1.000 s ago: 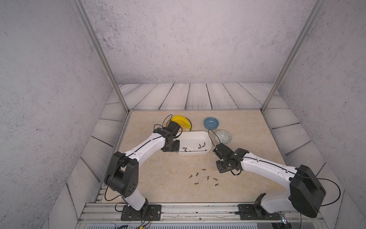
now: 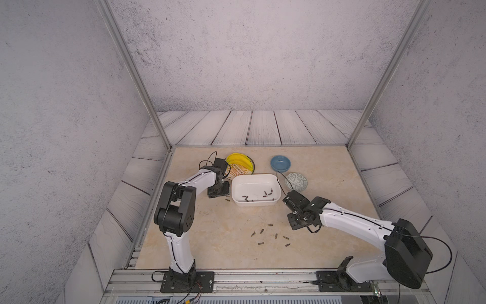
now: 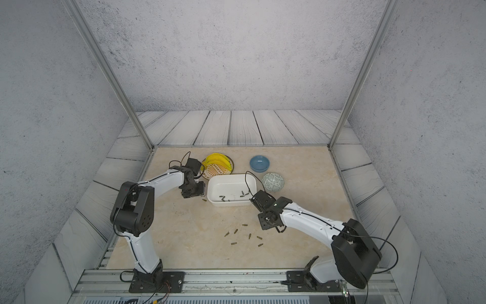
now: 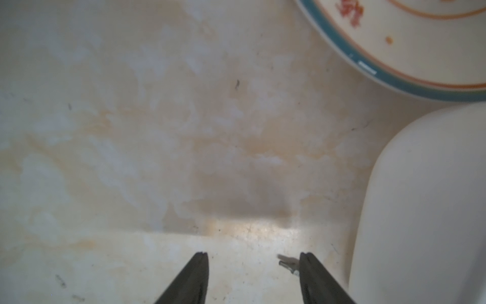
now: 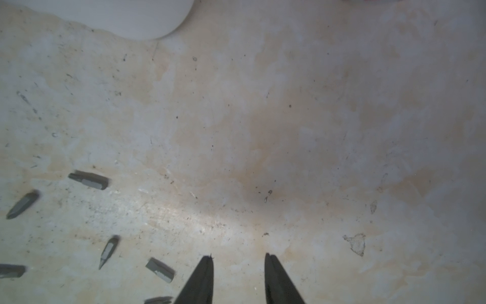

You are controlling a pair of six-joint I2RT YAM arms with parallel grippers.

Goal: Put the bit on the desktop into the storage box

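Observation:
The white storage box (image 2: 255,203) stands mid-table with several dark bits inside. A lone bit (image 4: 290,265) lies on the table just left of the box, partly behind a finger of my left gripper in the left wrist view. That gripper is open above the table, its fingers apart with no bit held. Several more loose bits (image 2: 276,236) are scattered in front of the box; six bits lie left of my right gripper in the right wrist view. The right gripper's fingers are apart, with only bare tabletop between them.
Behind the box sit a patterned plate (image 4: 354,55) with yellow bananas (image 2: 242,161), a blue bowl (image 2: 280,163) and a patterned grey-green bowl (image 2: 297,181). The front left and far right of the tabletop are clear.
From over the box's left edge, my left gripper has moved left, uncovering the lone bit beside the box. The right arm looks almost still.

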